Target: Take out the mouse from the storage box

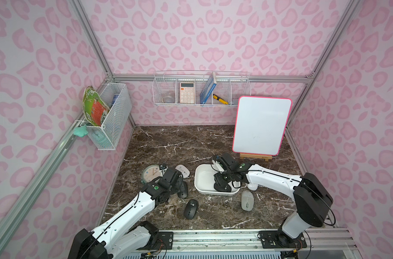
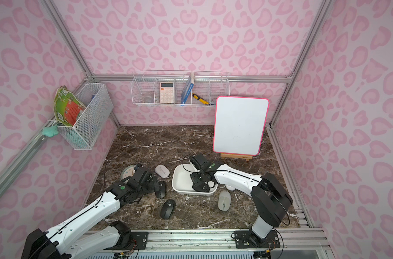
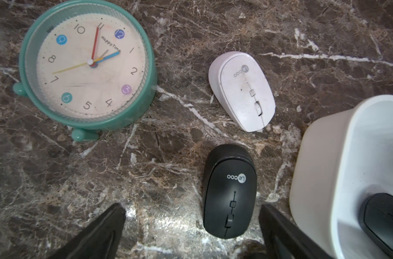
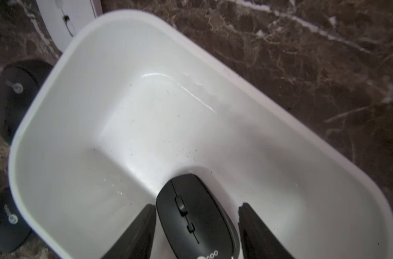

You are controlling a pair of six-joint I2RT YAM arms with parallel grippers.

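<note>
A black mouse [image 4: 192,215] lies on the floor of the white storage box [image 4: 131,92]. In the right wrist view my right gripper has its fingers parted, one on each side of that mouse; a gap shows at the left finger, and contact on the right cannot be told. From the top left view the right arm reaches into the box [image 1: 205,187] from the right, partly covering the mouse [image 1: 222,187]. My left gripper is open above the table, left of the box, with nothing held between its fingers.
Outside the box lie a white mouse [image 3: 246,92], a black mouse [image 3: 230,194], another black mouse [image 1: 190,209] and a grey mouse [image 1: 247,200]. A green clock [image 3: 151,92] stands at the left. Behind the box the table [image 1: 183,142] is clear.
</note>
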